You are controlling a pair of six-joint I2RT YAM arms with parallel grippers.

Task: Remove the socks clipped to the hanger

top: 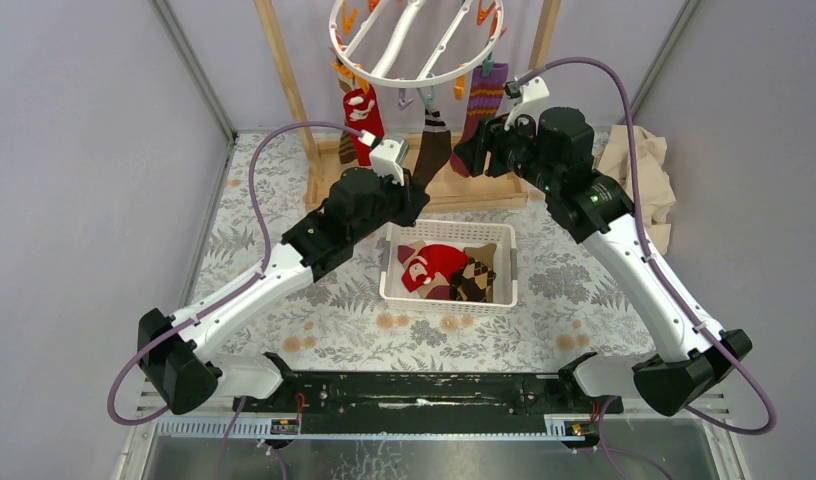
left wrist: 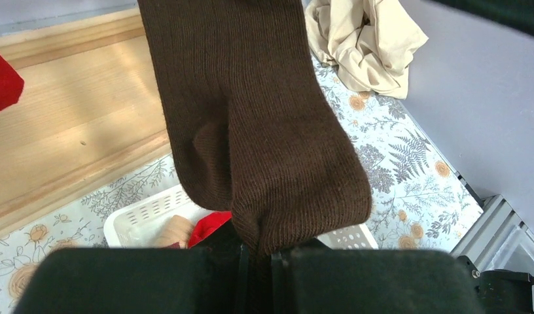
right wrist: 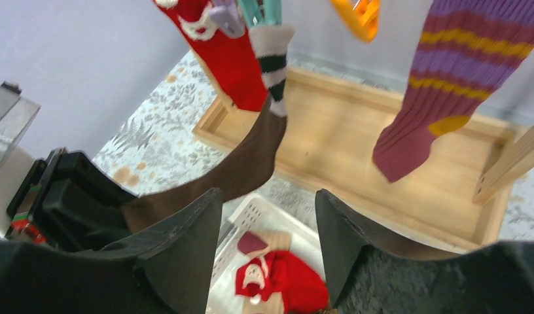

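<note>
A dark brown sock [top: 433,149] with a striped cuff hangs from a teal clip [right wrist: 261,13] on the white round hanger [top: 376,79]. Its toe is pinched by my left gripper [top: 412,196], which is shut on it; in the left wrist view the brown sock [left wrist: 251,111] runs down between the fingers. My right gripper [top: 481,152] is open, apart from that sock, with nothing between its fingertips. Also on the hanger are a purple striped sock [right wrist: 447,72], partly behind the right gripper from above, and a red sock [top: 362,115] with another brown-striped one [top: 346,148] beside it.
Below stands a white basket [top: 449,307] holding several socks, among them a red one [top: 442,262]. A wooden base [top: 474,196] lies under the hanger, with upright posts [top: 282,70]. Beige cloth [top: 649,175] rests at the right; patterned tabletop around the basket is clear.
</note>
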